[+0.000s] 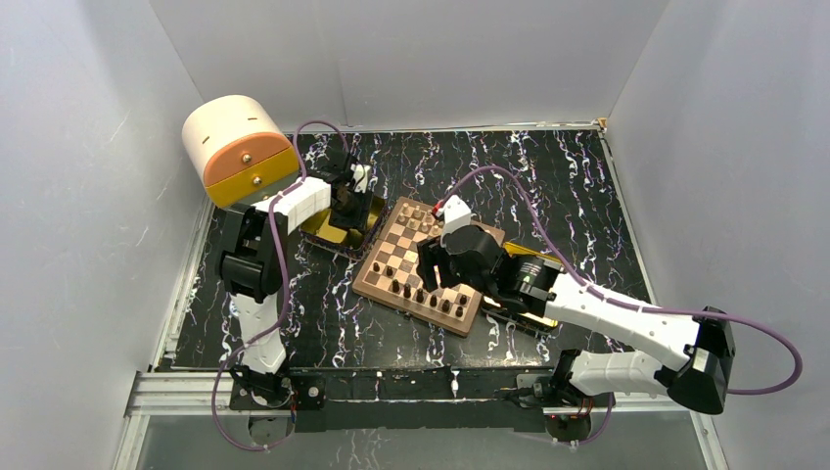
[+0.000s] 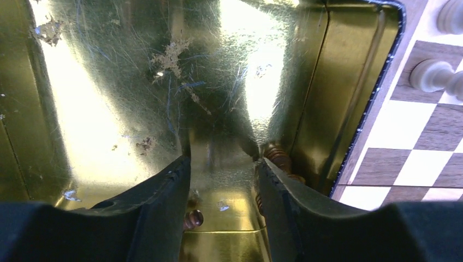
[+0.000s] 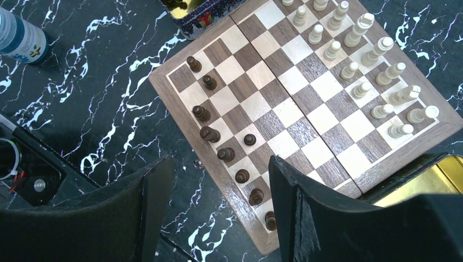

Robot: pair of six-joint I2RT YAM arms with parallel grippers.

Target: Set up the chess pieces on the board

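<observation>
The wooden chess board [image 3: 238,87] lies mid-table. White pieces [image 3: 356,30] stand in two rows along its far side. On the opposite side stand several dark pieces [image 3: 210,134], with one dark pawn [image 3: 249,140] a row further in. My right gripper hangs over the board's dark side, fingers apart and nothing held. Inside the left gold tray [image 2: 349,82], my left gripper points down, parted and empty. Brown pieces [image 2: 277,157] lie by its right finger, partly hidden; another dark piece [image 2: 194,219] shows beside the left finger.
A second gold tray [image 1: 536,321] sits right of the board, partly under the right arm. A small drawer cabinet [image 1: 240,147] stands at the back left. A blue-labelled bottle [image 3: 22,38] appears in the right wrist view.
</observation>
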